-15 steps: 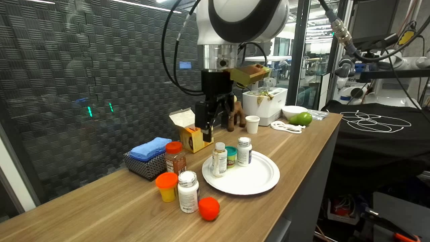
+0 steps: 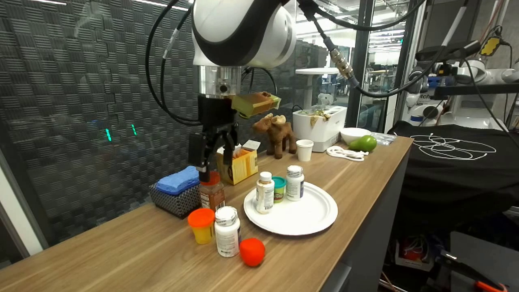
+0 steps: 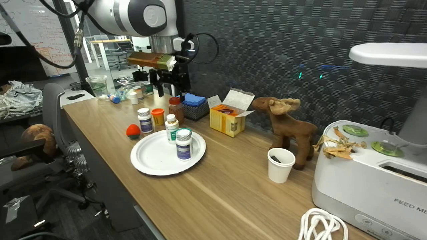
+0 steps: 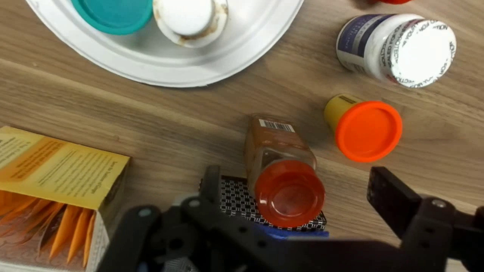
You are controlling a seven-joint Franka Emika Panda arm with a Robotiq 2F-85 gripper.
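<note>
My gripper (image 2: 216, 166) is open above the red-lidded spice jar (image 2: 212, 197), with nothing held. Looking down in the wrist view, the jar's red lid (image 4: 290, 194) appears between the two spread fingers. On the counter beside the jar stand a yellow tub with an orange lid (image 4: 368, 131) and a white pill bottle (image 4: 419, 53). A white plate (image 3: 154, 162) carries a slim white bottle (image 2: 265, 194), a teal-lidded tub (image 2: 278, 190) and another white pill bottle (image 3: 184, 146).
Behind the jar is a dark woven basket (image 2: 176, 200) with a blue cloth (image 2: 178, 180). An open yellow box (image 3: 227, 121) of packets, a plush moose (image 3: 286, 124) and a paper cup (image 3: 279, 166) stand further along. A red ball (image 2: 252, 251) lies near the front; the counter's near-left end (image 2: 112, 258) is bare.
In exterior view 1, my arm has moved left from in front of the yellow box and plush moose to above the red-lidded jar. The objects on the counter stay put.
</note>
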